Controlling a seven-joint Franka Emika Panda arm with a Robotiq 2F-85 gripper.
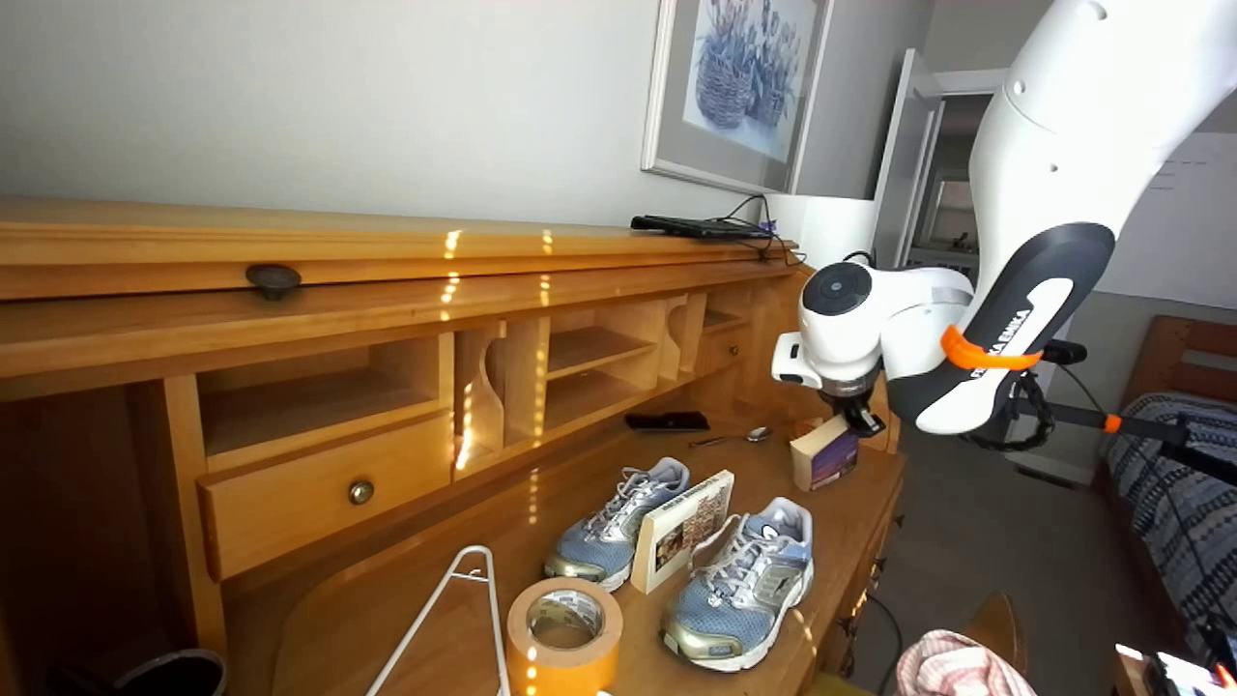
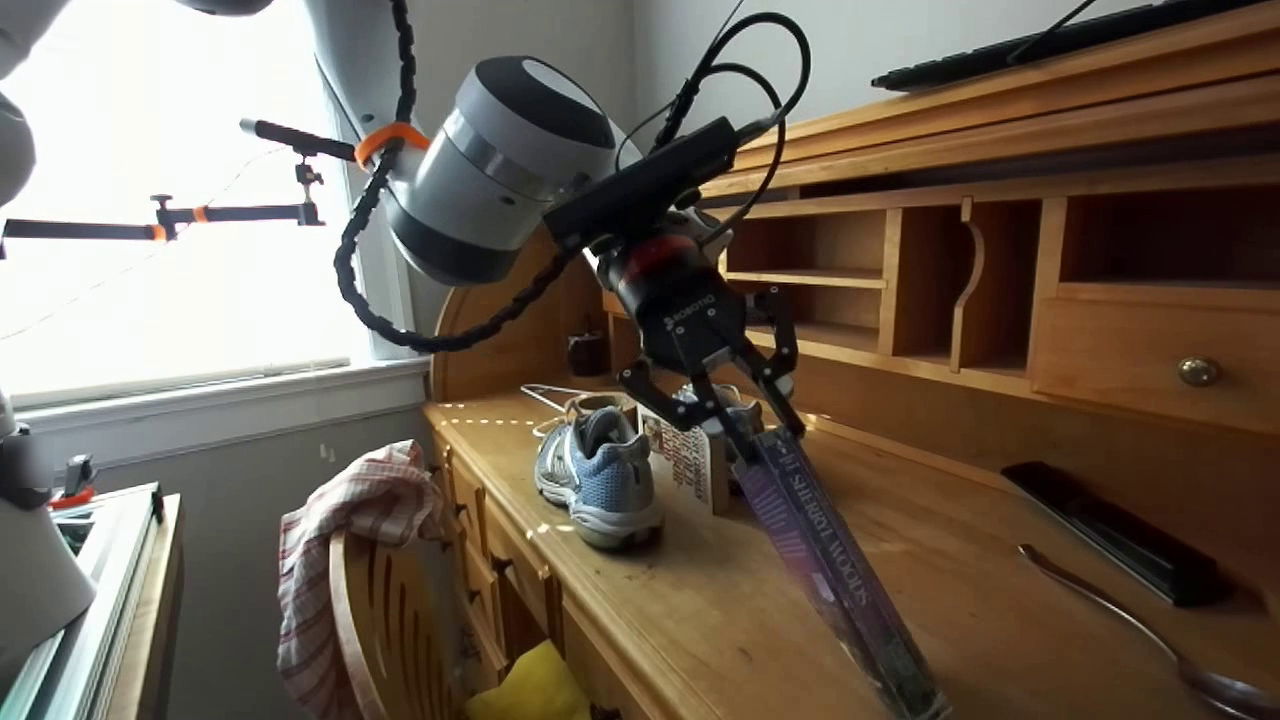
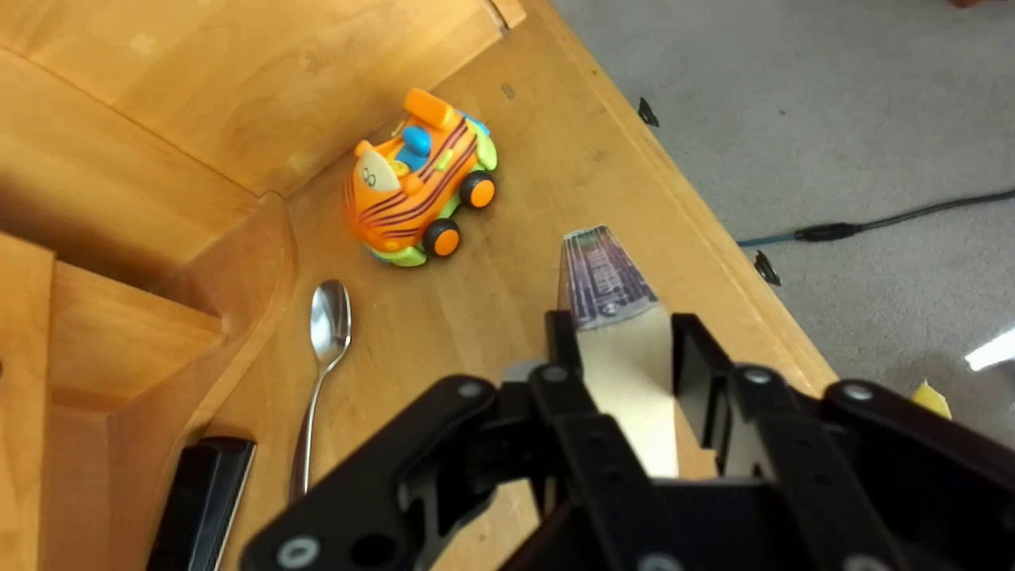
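A thick paperback book with a purple cover and spine is pinched in my gripper, its pale page edges showing between the black fingers in the wrist view. In exterior view 2 it slants downward from the fingers, with its low end near the desk; whether it touches the wood I cannot tell. Exterior view 1 has the book at the right end of the desk, below my wrist. A second book stands upright between a left shoe and a right shoe.
An orange toy car sits near the desk's end panel. A spoon and a black case lie along the cubbies. A tape roll and white hanger occupy the near end. Past the front edge is open floor.
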